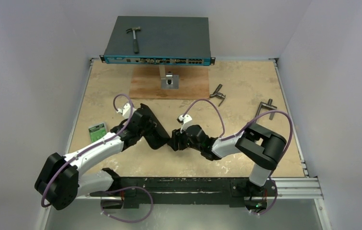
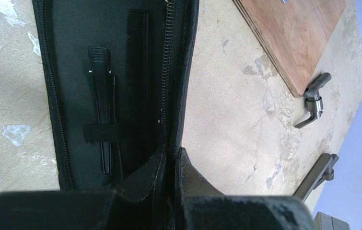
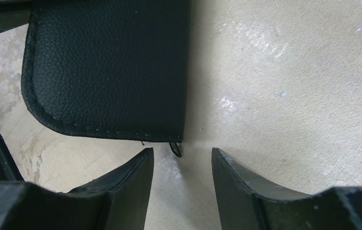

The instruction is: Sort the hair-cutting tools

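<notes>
A black leather case [image 1: 157,136] with a zipper round its edge is held tilted near the middle of the table. Its inside, in the left wrist view, shows a black hair clip [image 2: 100,86] under a strap and a dark comb [image 2: 138,52]. My left gripper is shut on the case's zippered edge. In the right wrist view a small zipper pull [image 3: 175,149] sticks out at the case's corner. My right gripper is part open, its fingers on either side of that pull and not touching it.
A green-and-white box [image 1: 98,132] lies just behind the left arm's forearm. Metal clamp pieces [image 1: 218,95] rest on the right side. A rack unit [image 1: 164,38] with a hammer [image 1: 134,39] on top stands at the back. The front middle is bare.
</notes>
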